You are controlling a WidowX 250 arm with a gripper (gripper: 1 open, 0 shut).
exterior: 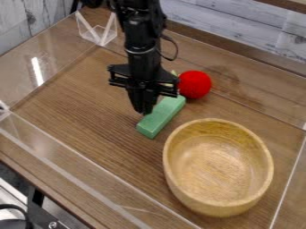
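Observation:
My black gripper (145, 89) hangs over the middle of the wooden table, shut, with nothing visible between its fingers. Below it and slightly right lies a flat green block (160, 117). A red ball (195, 84) rests just right of the gripper, partly behind it. A large round yellow-tan bowl (217, 167) stands at the lower right of the camera view, right of and below the green block.
The table's left part (72, 125) is clear, as is the area at the back right. Clear plastic pieces sit at the back left edge and left side. The table edge runs along the lower left, with dark cables beyond.

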